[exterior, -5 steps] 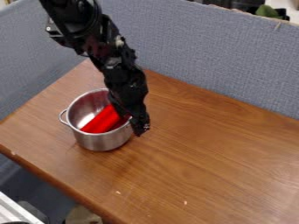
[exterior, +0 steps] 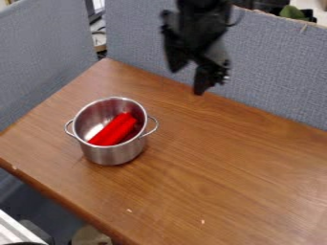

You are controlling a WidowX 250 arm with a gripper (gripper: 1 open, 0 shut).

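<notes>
A steel pot (exterior: 98,150) with two side handles stands on the wooden table at the left. A red cylindrical object (exterior: 114,129) lies inside it. My black gripper (exterior: 193,72) is raised above the back of the table, up and to the right of the pot, blurred, with nothing visible held in it.
The wooden table (exterior: 230,172) is clear to the right of the pot. Grey padded panels (exterior: 281,81) border it at the back and left. Some unclear items lie beyond the near left edge.
My gripper has risen from the pot and moved back and to the right, away from it. The red object is in the pot.
</notes>
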